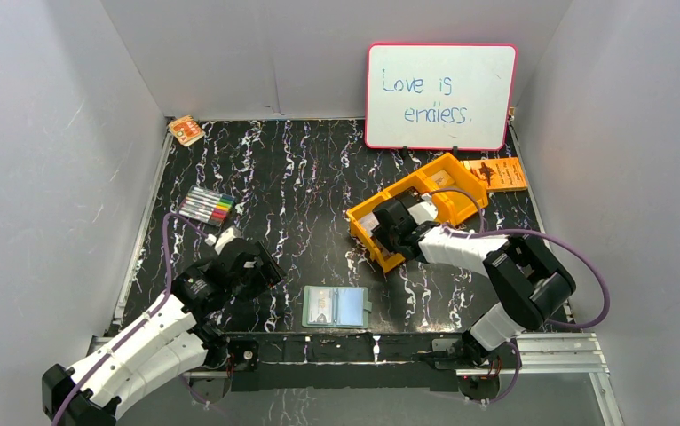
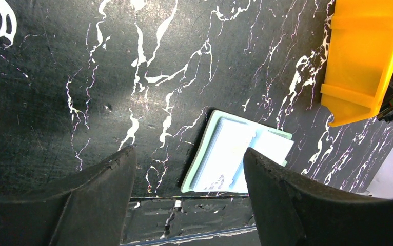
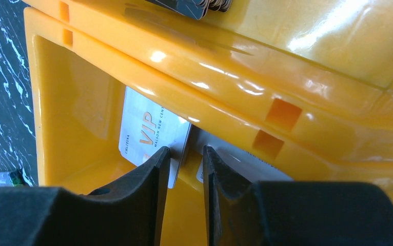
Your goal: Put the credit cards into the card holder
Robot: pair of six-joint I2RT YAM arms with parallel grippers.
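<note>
A white card lettered VIP (image 3: 145, 123) leans in a compartment of the yellow tray (image 1: 363, 211). My right gripper reaches into that compartment, its fingers part open. The left finger overlaps the card's lower right side, while a gap separates the card's edge from the other finger. Beside it, another pale card (image 3: 235, 161) lies partly under the divider. The green card holder (image 1: 336, 307) rests spread open near the table's front edge, with clear pockets. To its left hovers my left gripper, open and empty.
A whiteboard (image 1: 440, 96) stands at the back, with an orange box (image 1: 501, 175) below its right side. Coloured pens (image 1: 207, 206) lie at left, and a small orange packet (image 1: 186, 130) in the back left corner. Mid-table is bare.
</note>
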